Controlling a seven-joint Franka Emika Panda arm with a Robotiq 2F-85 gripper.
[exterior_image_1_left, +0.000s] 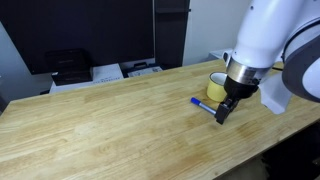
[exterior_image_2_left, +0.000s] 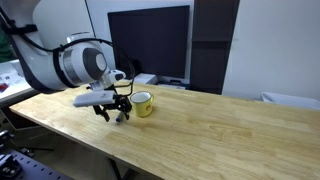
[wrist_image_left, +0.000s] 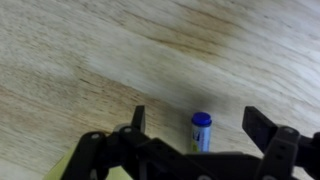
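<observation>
A marker with a blue end lies on the wooden table, close in front of the yellow mug. My gripper is low over the marker's near end. In the wrist view the marker's blue tip shows between the widely parted fingers of my open gripper, with nothing held. The rest of the marker is hidden below the gripper there. The second exterior view has the gripper just left of the mug, whose yellow edge also enters the wrist view at lower left.
A wide stretch of bare table lies away from the arm. Black equipment and a dark screen stand behind the table. The table's front edge passes near the arm.
</observation>
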